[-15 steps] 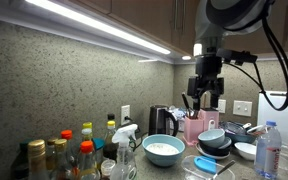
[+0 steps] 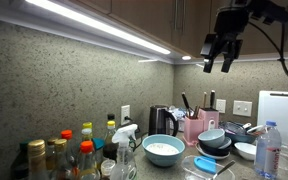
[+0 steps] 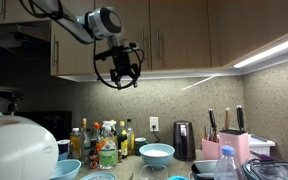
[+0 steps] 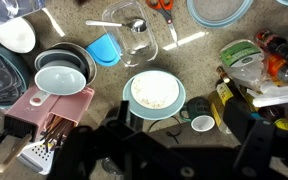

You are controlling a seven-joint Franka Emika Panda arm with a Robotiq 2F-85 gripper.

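High above the counter hangs my gripper [image 2: 216, 66], close to the upper cabinets, its fingers spread and nothing between them. In the second exterior view the gripper [image 3: 127, 84] is also well clear of everything below. A light blue bowl with a white inside [image 4: 155, 94] stands on the counter, near the centre of the wrist view and ahead of the dark fingers. That bowl [image 2: 164, 150] sits in front of the black kettle [image 2: 162, 120]. A clear container [image 4: 137, 42] holding a utensil lies beside a blue item [image 4: 104, 50].
Several bottles [image 2: 87, 160] and a spray bottle [image 2: 124, 140] crowd the left side. A pink utensil holder [image 2: 195, 127], a dish rack with bowls [image 2: 214, 138] and a water bottle [image 2: 271, 150] stand to the right. Cabinets [image 3: 154, 40] overhang close to the arm.
The arm has risen steadily, carrying the open gripper from near the utensil holder's height up toward the cabinets. Objects on the counter look unmoved.
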